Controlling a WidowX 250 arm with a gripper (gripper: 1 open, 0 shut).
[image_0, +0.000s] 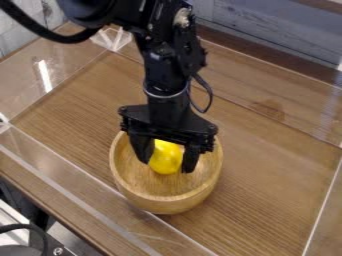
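Observation:
A round wooden bowl (164, 200) sits on the table in the middle of the view. Inside it lies a yellow object (167, 162), partly covered by the black gripper. The gripper (166, 154) is over the bowl, its two fingers open on either side of the yellow thing. Whether they touch it cannot be told.
The wooden table (267, 190) has free room to the right and at the upper left. A pale blue wall (274, 25) runs along the back. A cable loops at the lower left, off the table's edge.

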